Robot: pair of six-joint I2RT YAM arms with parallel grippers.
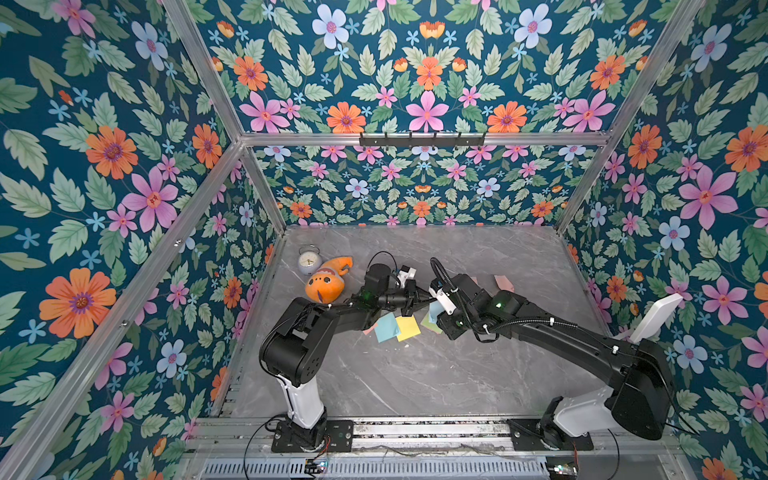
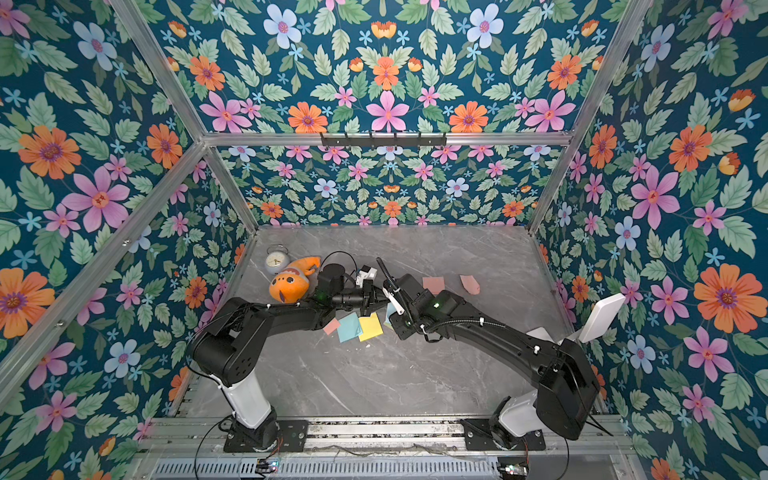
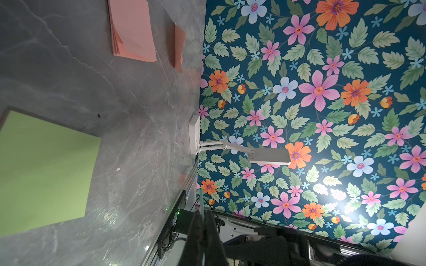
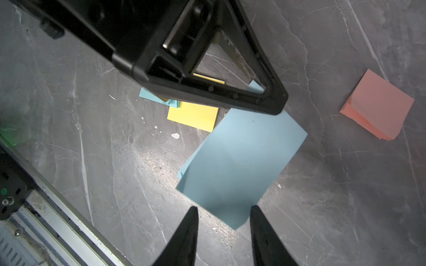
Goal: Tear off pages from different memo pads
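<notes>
My left gripper is shut on a light blue sheet (image 4: pixel 239 164), which shows edge-on between its fingertips in the left wrist view and hangs beneath it in the right wrist view. My open right gripper faces the sheet's lower corner, one finger close to or over its edge; whether they touch I cannot tell. Memo pads lie on the grey table: green (image 3: pixel 46 173), yellow (image 4: pixel 193 116), blue (image 1: pixel 385 326) and pink (image 4: pixel 375 106). The arms partly hide the pads in the top views.
An orange plush toy (image 1: pixel 324 284) and a clock (image 1: pixel 309 261) stand at the back left. A white lamp (image 1: pixel 654 316) is at the right side. The table's front middle (image 2: pixel 360 384) is clear.
</notes>
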